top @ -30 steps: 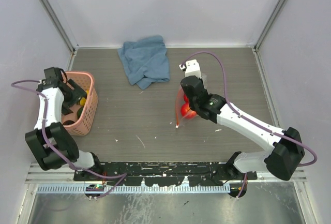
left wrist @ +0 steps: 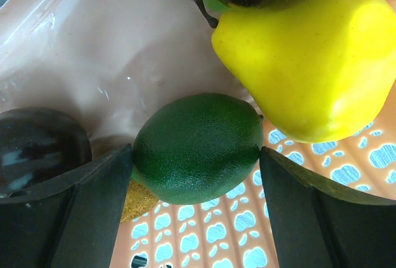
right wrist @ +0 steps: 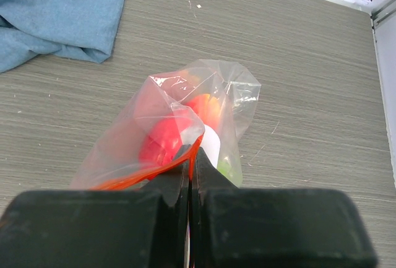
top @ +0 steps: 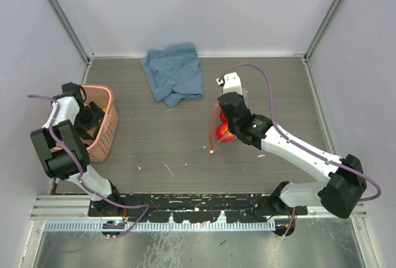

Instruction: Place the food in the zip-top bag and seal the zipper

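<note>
In the pink basket point(top: 106, 141) at the left, my left gripper is lowered with its fingers part open around a dark green fruit point(left wrist: 198, 132), close against its sides. A yellow fruit point(left wrist: 309, 64) and dark round fruits point(left wrist: 37, 150) lie beside it. At the right, my right gripper is shut on the edge of the clear zip bag point(right wrist: 235, 95), which has an orange zipper strip and holds red fruit point(right wrist: 159, 141), a white item and something light green.
A folded blue cloth point(top: 173, 73) lies at the back of the table point(top: 154, 156). The middle of the table is clear. Walls stand close on both sides and at the back.
My left arm has moved down and toward the front inside the basket over the last second. The right arm and bag look nearly unchanged.
</note>
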